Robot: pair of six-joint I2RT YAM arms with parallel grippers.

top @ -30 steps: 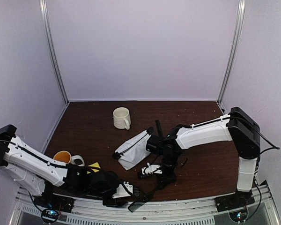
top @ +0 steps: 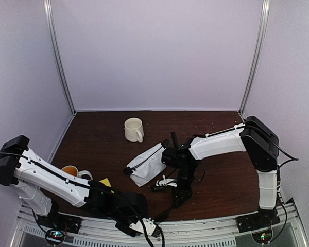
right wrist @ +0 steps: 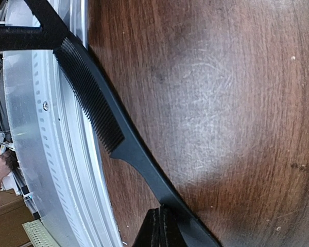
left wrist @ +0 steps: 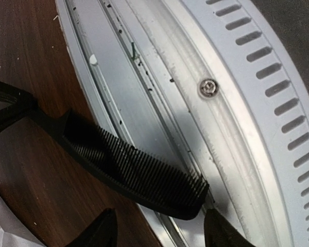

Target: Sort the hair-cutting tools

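Observation:
A black comb lies along the front edge of the table, its toothed end (left wrist: 139, 175) over the metal rail in the left wrist view. My left gripper is part open at that end, its fingers either side of it, the comb visible between their tips. In the right wrist view the comb (right wrist: 139, 154) runs diagonally, and my right gripper is shut at its handle; whether it grips it I cannot tell. In the top view a white cloth pouch (top: 144, 175) with a black zip lies mid-table.
A white mug (top: 133, 129) stands at the back. An orange-lined mug (top: 70, 170) and a yellow item (top: 105, 181) sit at the left, partly behind my left arm. The back of the table is mostly clear.
My left gripper has moved right and toward the front edge. My right arm has shifted slightly leftward at its elbow.

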